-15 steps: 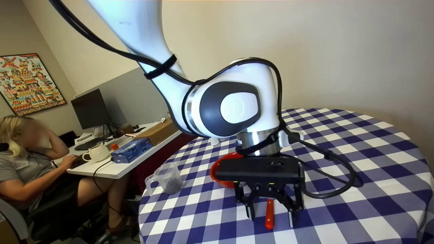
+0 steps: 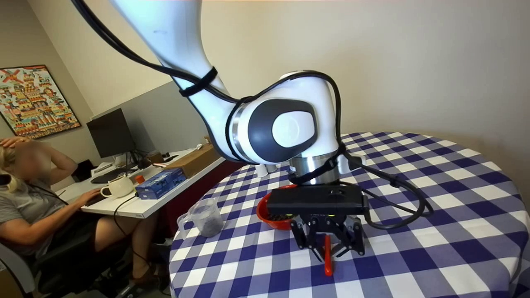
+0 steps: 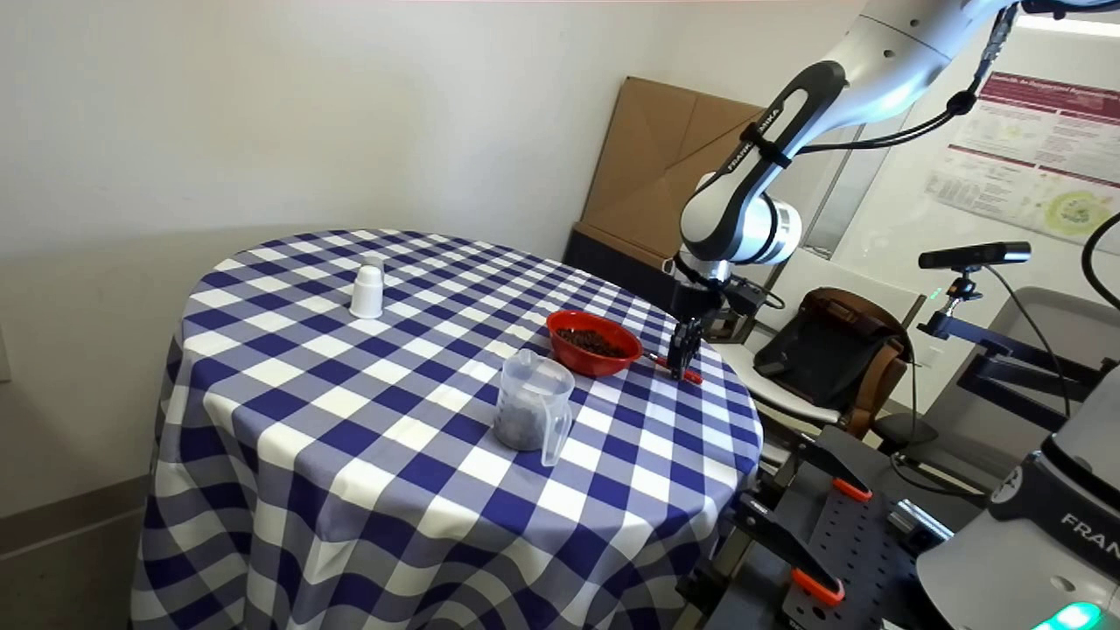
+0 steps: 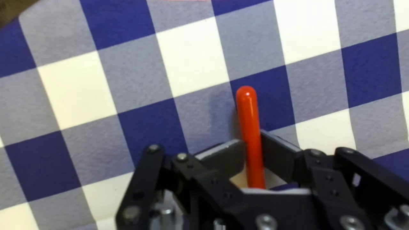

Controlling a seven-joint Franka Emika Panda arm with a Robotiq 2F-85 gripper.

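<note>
In the wrist view, a slim red handle point(image 4: 249, 118) points away from my gripper. The finger pads point(image 4: 230, 153) press in from both sides, with no clear gap beside the handle. Exterior view 1 has the gripper point(image 2: 328, 249) low over the table's near part, the red handle point(image 2: 328, 265) sticking out below its fingers. From exterior view 2, the red-handled utensil point(image 3: 693, 377) is at or just above the cloth, to the right of the bowl. The utensil's other end is mostly hidden by the gripper.
A red bowl point(image 3: 619, 362) with dark bits inside stands close to the gripper. A clear measuring jug point(image 3: 533, 399) is nearer the table's front in exterior view 2. White cups point(image 3: 367, 292) stand farther off. Much of the checked tablecloth point(image 3: 346, 394) is bare.
The fingers, wide apart on either side of the handle a second ago, have come together on it. The handle now looks narrower, as if turned on edge. The gripper's body sits slightly higher.
</note>
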